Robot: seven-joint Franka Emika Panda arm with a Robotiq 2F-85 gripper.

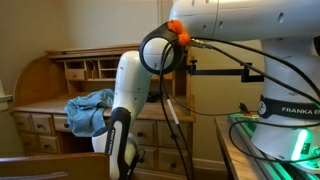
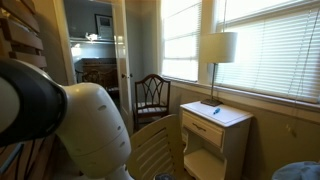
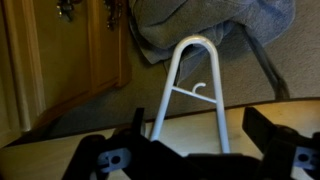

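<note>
In the wrist view my gripper is open, its dark fingers point(image 3: 268, 130) spread wide. A white plastic hanger point(image 3: 212, 75) with a narrow looped end and a small inner hook shows between and beyond them. Its lower ends run down behind the gripper, and I cannot tell how far below the fingers it lies. Beyond the loop is grey-blue cloth point(image 3: 200, 25). In exterior view 1 the forearm reaches down in front of the wooden desk, and the fingertips are not clear there.
Wooden furniture with dark metal handles point(image 3: 112, 12) stands at the left of the wrist view. A blue cloth point(image 1: 88, 110) hangs over a seat near the roll-top desk point(image 1: 140, 75). Elsewhere are a white side table point(image 2: 225, 125) with a lamp point(image 2: 217, 50) and a wooden chair point(image 2: 150, 90).
</note>
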